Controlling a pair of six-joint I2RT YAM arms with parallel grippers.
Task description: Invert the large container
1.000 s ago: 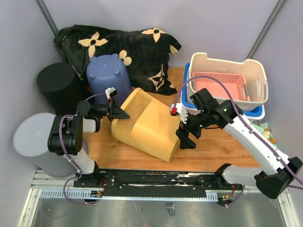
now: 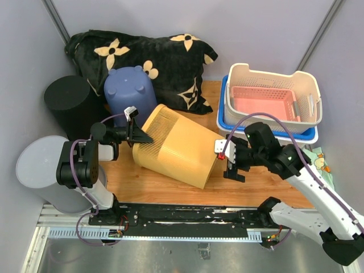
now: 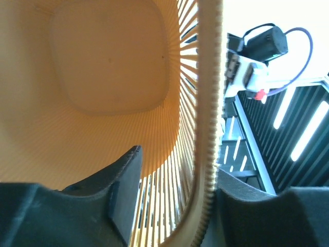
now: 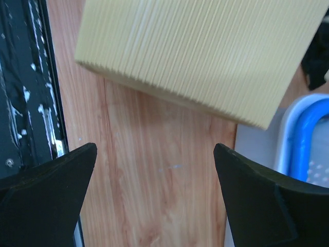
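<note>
The large yellow container lies tilted on its side, its open, slotted end toward the left arm and its closed end toward the right. At that open end is my left gripper. In the left wrist view, one finger is inside the container and the other is outside, with the slotted rim between them. Whether they press on it cannot be told. Beyond the container's closed end, my right gripper stands open with nothing between its fingers. The ribbed container wall is ahead of it.
A blue stool-like container stands close behind the open end, before a dark flowered cushion. Black and grey bins crowd the left. Stacked baskets fill the back right. Bare wooden floor shows at front right.
My right gripper was over the container's closed end about a second ago and is now off to its right, nearer the front. The container has shifted slightly left; the left gripper has barely moved.
</note>
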